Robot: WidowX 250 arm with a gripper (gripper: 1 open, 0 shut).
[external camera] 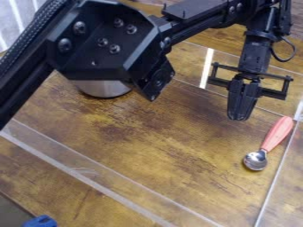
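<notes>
My black gripper (243,106) is at the upper right, pointing down over the wooden table (130,151), shut with nothing visible between its fingers. Below and to the right of it lies a spoon with a pink handle (278,133) and a metal bowl end (256,160). A steel pot (101,88) stands at the upper left, mostly hidden behind my arm.
A blue object (39,222) is at the bottom left corner. The middle and lower part of the table are clear. Pale strips run across the wood.
</notes>
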